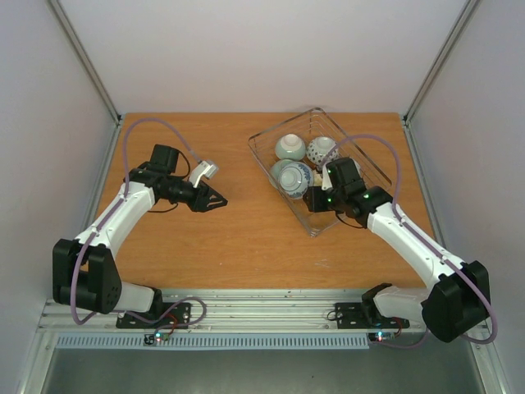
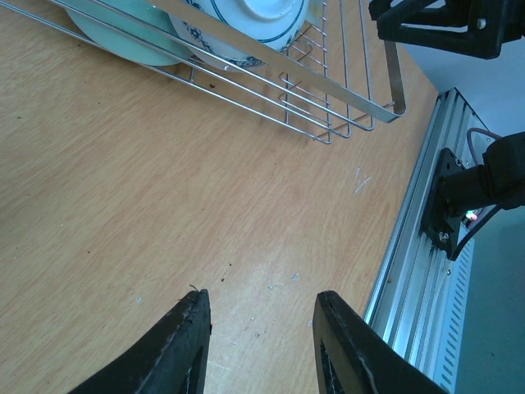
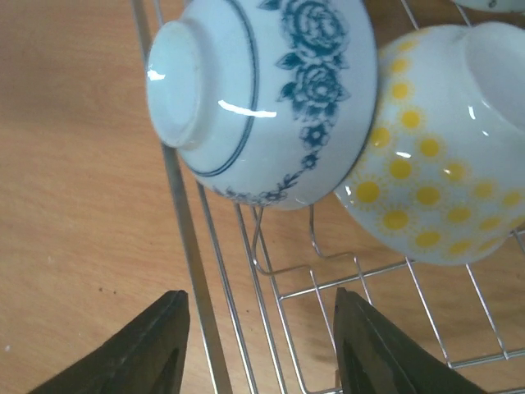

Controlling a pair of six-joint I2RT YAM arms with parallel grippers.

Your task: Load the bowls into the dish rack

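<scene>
The wire dish rack (image 1: 282, 125) holds several bowls. A blue-flowered bowl (image 3: 316, 98) leans tilted at the rack's left side, its foot toward the rim bar. Beside it, touching or nearly so, is a yellow-dotted bowl (image 3: 435, 168). Farther back are a pale green bowl (image 1: 289, 147) and a dark-dotted one (image 1: 321, 150). Another green bowl (image 2: 123, 33) sits behind the blue-flowered one. My right gripper is over the rack's near end, fingers apart and empty, clear of the blue-flowered bowl. Well left of the rack, my left gripper hangs open above bare table.
The rack's near corner (image 1: 313, 233) shows bare wire, and its raised rim bar (image 3: 190, 246) passes below my right gripper. Wooden table (image 1: 238, 254) lies free to the left and in front. My right arm hides part of the rack's right side.
</scene>
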